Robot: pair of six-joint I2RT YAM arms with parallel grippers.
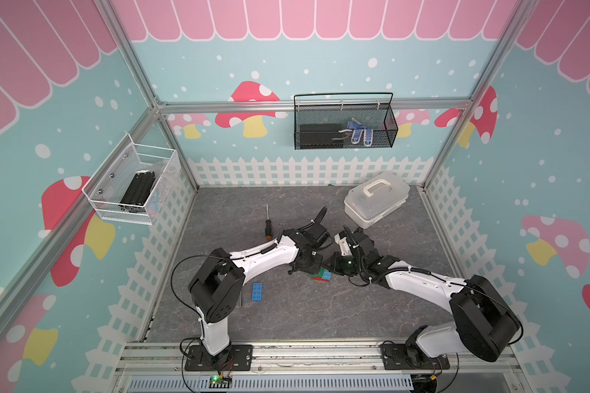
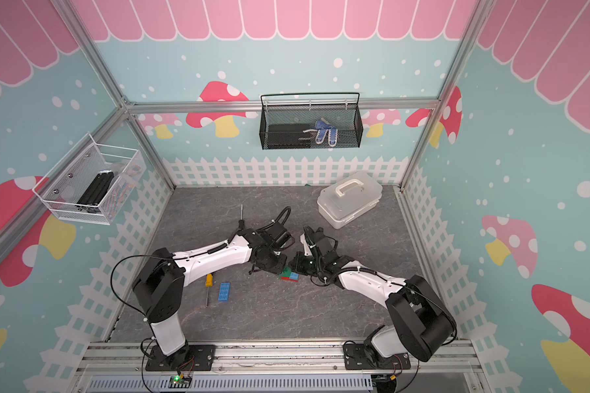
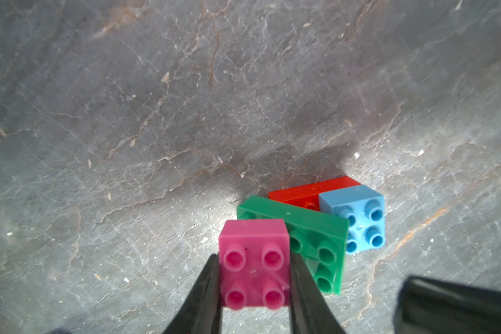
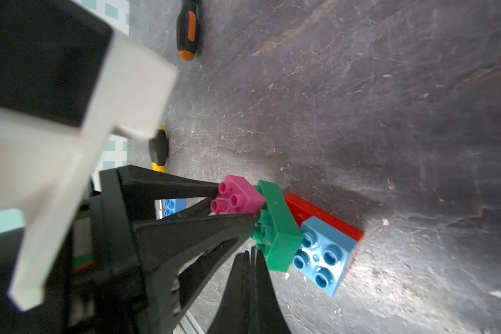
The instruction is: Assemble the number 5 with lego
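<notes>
In the left wrist view my left gripper is shut on a pink brick, its studs facing the camera. Against that pink brick sits a green brick; whether the two are joined cannot be told. A light blue brick stands on a red brick, both beside the green one. The right wrist view shows the same pink, green, light blue and red bricks close together. My right gripper is shut, its tips just short of the green brick, nothing between them.
A loose blue brick lies on the table near the left arm. A screwdriver lies behind that arm, and a yellow-handled one is beside the blue brick. A lidded box stands at the back right. The front middle is clear.
</notes>
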